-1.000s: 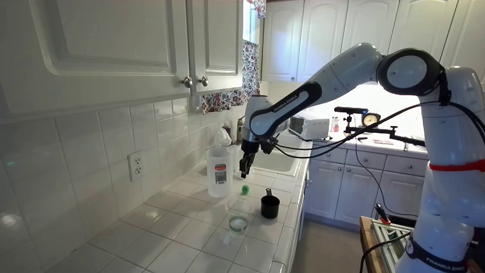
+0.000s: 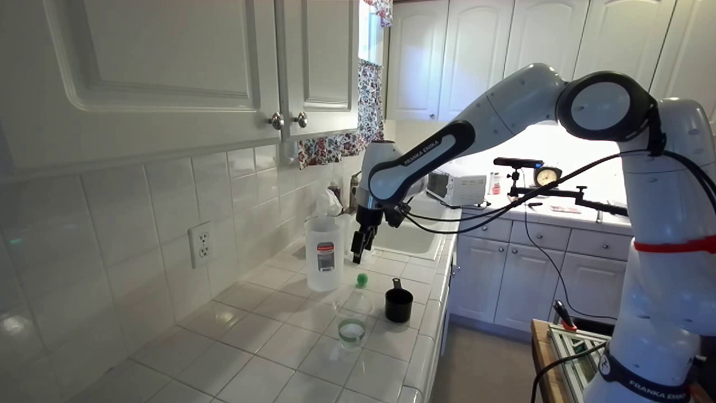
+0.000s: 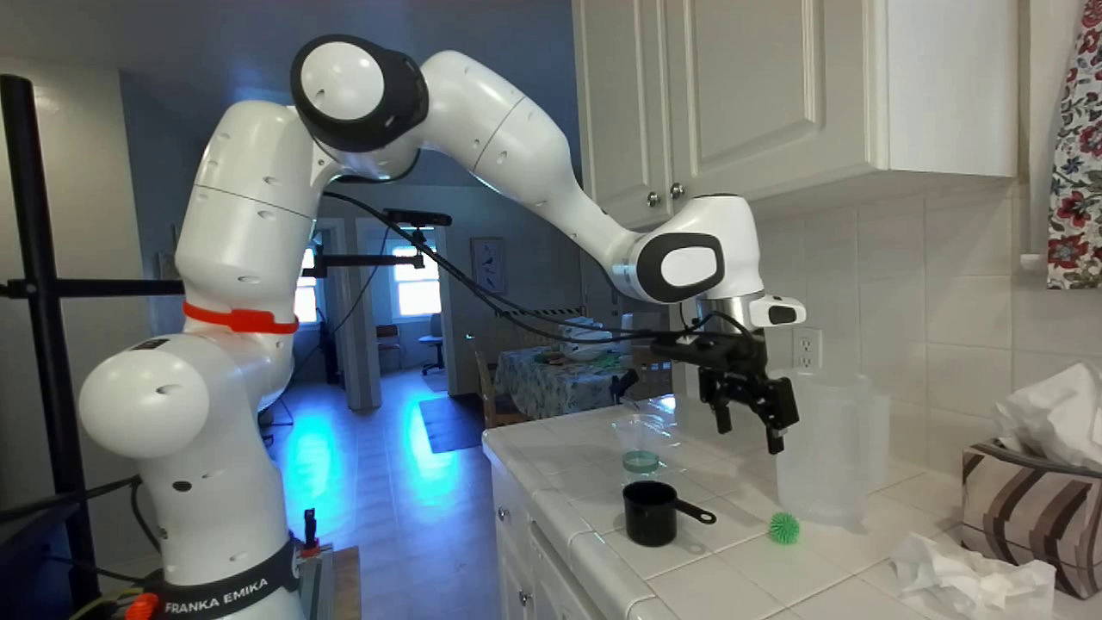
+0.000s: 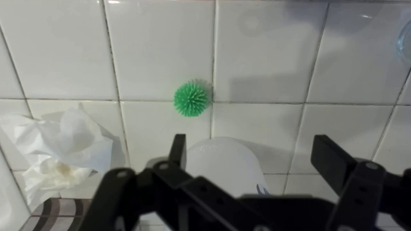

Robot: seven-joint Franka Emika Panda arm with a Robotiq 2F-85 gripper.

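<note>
My gripper is open, its two black fingers wide apart with nothing between them. It hangs above the tiled counter, close to a tall translucent container (image 2: 325, 268) that carries a label. On the tiles lies a small green spiky ball (image 4: 191, 98), ahead of the fingers in the wrist view and below the gripper in the outside views. A black measuring cup (image 3: 651, 513) stands upright with its handle towards the ball (image 3: 784, 528). Behind it, in the second outside view, is a clear cup (image 3: 640, 460) with a green band.
Crumpled white tissue (image 4: 61, 142) lies left of the ball in the wrist view, next to a striped tissue box (image 3: 1033, 517). The sink (image 2: 413, 238) is at the far end. Bare tiles (image 2: 268, 336) fill the near counter.
Only the gripper's fingers look slightly different, perhaps spread or turned a little. The arm, ball and cups appear unmoved.
</note>
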